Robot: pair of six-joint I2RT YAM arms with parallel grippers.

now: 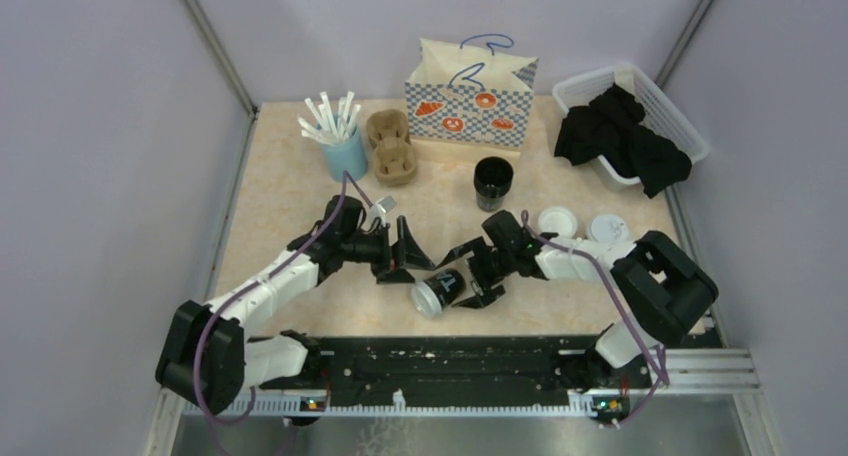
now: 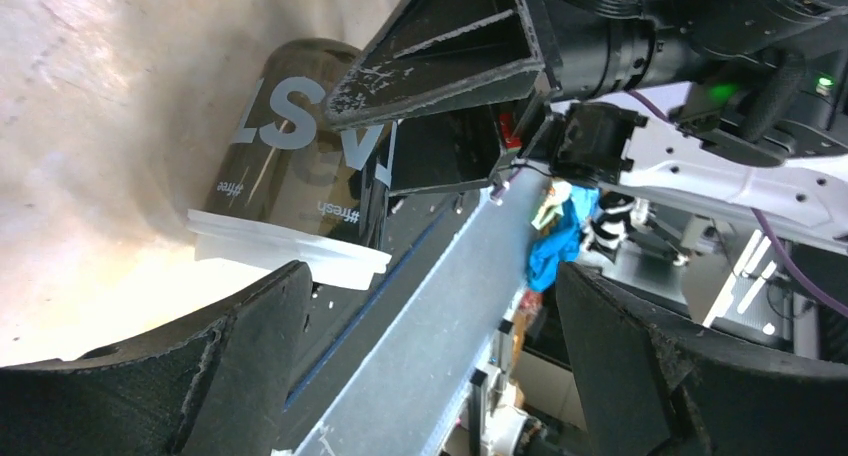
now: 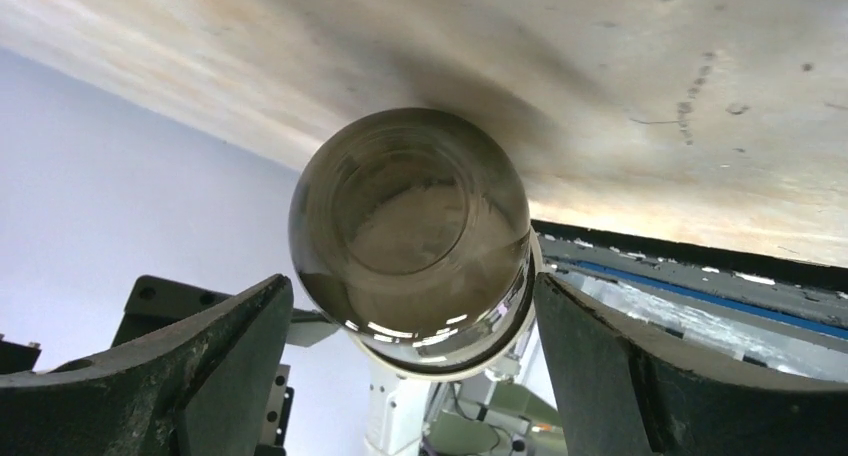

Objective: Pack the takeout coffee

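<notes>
A dark cup with a white lid lies tipped over near the table's front edge, its lid pointing front-left. Both fingers of my right gripper stand at its sides, and its round base faces the right wrist camera; whether they press on it is unclear. Facing the lid from the left, my left gripper is open, with nothing clasped. In the left wrist view, pale lettering runs along the cup, and a right gripper finger covers part of it. Further back stand a paper bag and a brown cup carrier.
A second dark cup stands upright behind the right gripper. Two white lids, one nearer and one farther right, lie by the right arm. Straws fill a blue holder; a white basket with black cloth sits back right.
</notes>
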